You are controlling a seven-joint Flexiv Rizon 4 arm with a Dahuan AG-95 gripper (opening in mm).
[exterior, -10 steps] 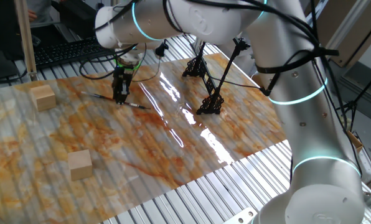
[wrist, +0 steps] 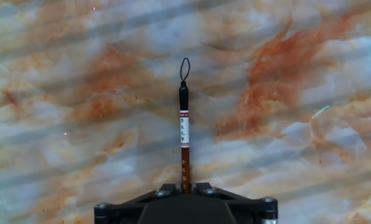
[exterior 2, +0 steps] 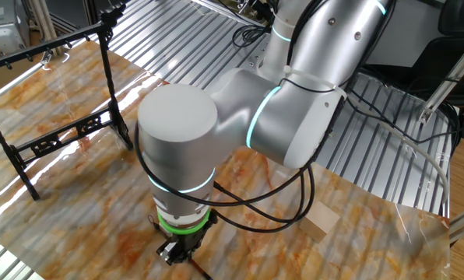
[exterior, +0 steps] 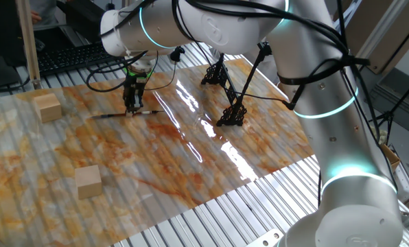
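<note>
A slim brush [wrist: 184, 129] with a dark brown handle, a white label, a black end and a hanging loop points straight up the wrist view. My gripper is shut on its handle, with one finger close on either side. The rest of the brush, beyond the gripper, is hidden there by the gripper body. In exterior view 1 the brush [exterior: 107, 116] lies nearly level across the picture, at or just above the marbled board [exterior: 149, 158], and sticks out on both sides of the downward-pointing gripper [exterior: 132, 111].
A black rack [exterior: 230, 103] stands to the right of the gripper in exterior view 1. Two wooden blocks rest on the board, one at the far left [exterior: 48, 108] and one nearer [exterior: 88, 182]. Cables loop around the arm. The board's front middle is clear.
The brush has turned with the gripper: its right end was lower in exterior view 1 and now sits slightly higher than the left. The arm shifted slightly left.
</note>
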